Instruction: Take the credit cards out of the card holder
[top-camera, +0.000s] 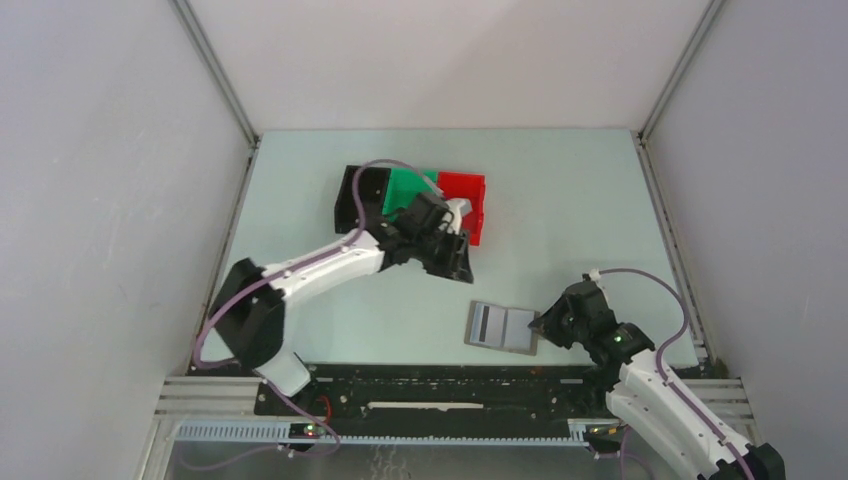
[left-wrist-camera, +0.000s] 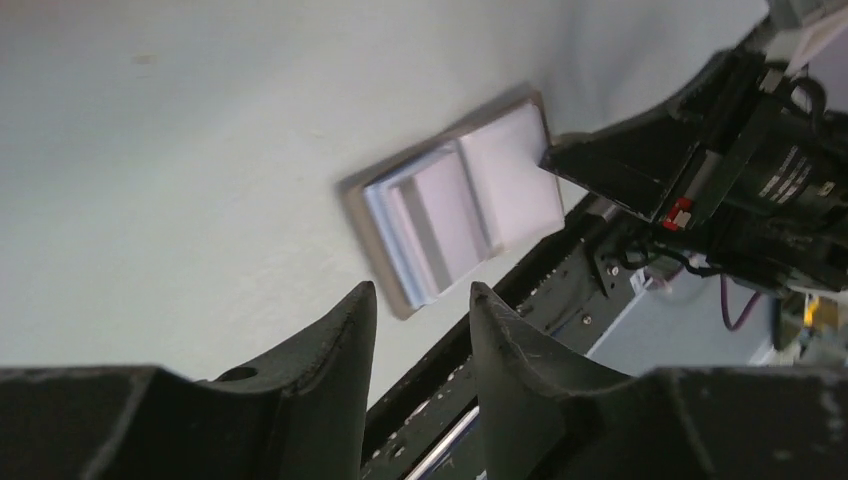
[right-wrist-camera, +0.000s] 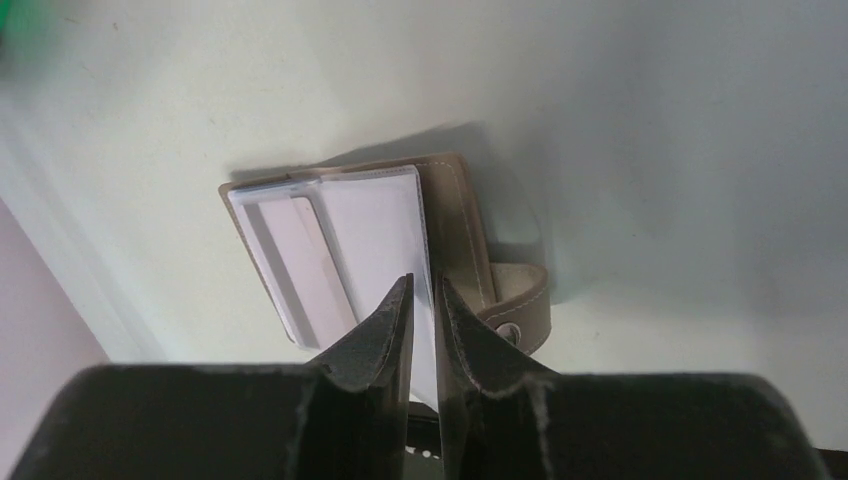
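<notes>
The card holder (top-camera: 490, 325) lies near the table's front edge, grey-brown with white sleeves and cards, also seen in the left wrist view (left-wrist-camera: 440, 220) and right wrist view (right-wrist-camera: 340, 250). My right gripper is low at the holder's edge, fingertips close together on either side of the white sleeve edge; whether they grip it is unclear. My left gripper hangs above and to the back-left of the holder, open with nothing between its fingers.
Black (top-camera: 352, 205), green (top-camera: 400, 185) and red (top-camera: 470, 185) bins stand at the back middle, partly under the left arm. The table's right and back-right are clear.
</notes>
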